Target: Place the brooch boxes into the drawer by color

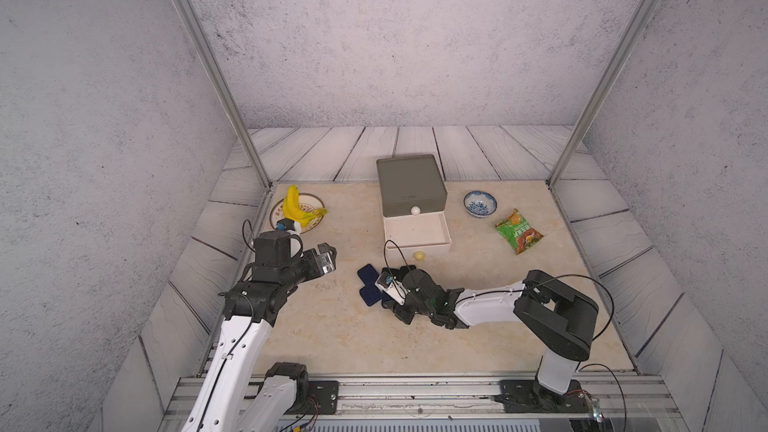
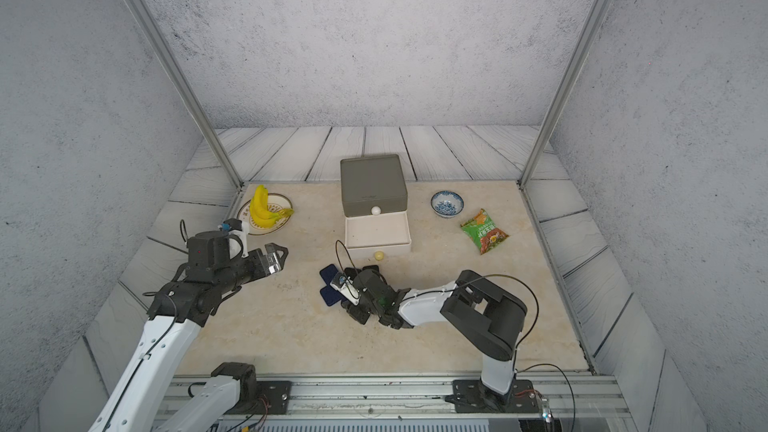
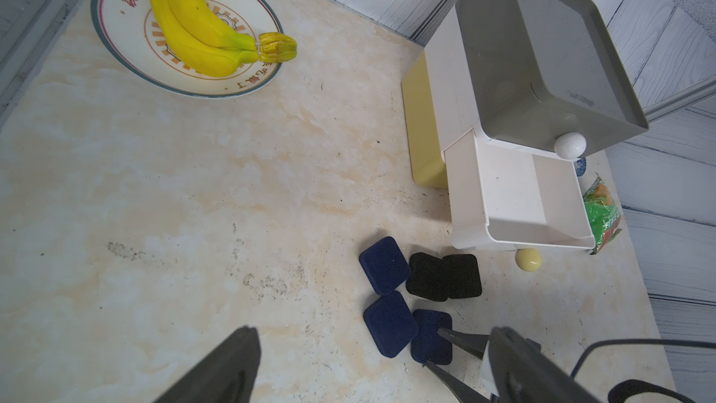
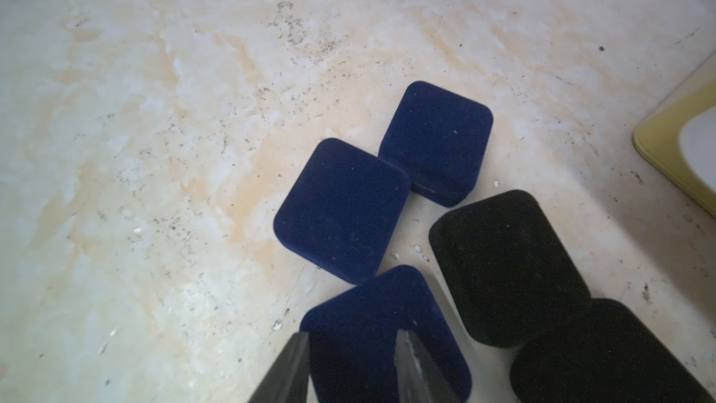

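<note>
Three navy boxes [image 4: 344, 209] lie touching corner to corner on the table. Beside them lie two black boxes [image 3: 464, 276], edge to edge. My right gripper is low over the nearest navy box [image 3: 430, 334], its fingers [image 4: 292, 365] apart and overlapping the box's end. Whether they touch it I cannot tell. My left gripper [image 1: 323, 261] hangs open, with nothing between its fingers, left of the boxes. The cabinet [image 1: 410, 184] has a white drawer [image 3: 514, 183] pulled out; its visible floor is empty.
A plate [image 3: 119, 37] with bananas [image 1: 297, 206] stands at the back left. Right of the cabinet are a blue-white bowl [image 1: 480, 203] and a green snack bag [image 1: 519, 232]. A yellow knob [image 3: 528, 259] shows at the front of the drawer. Table space left of the boxes is clear.
</note>
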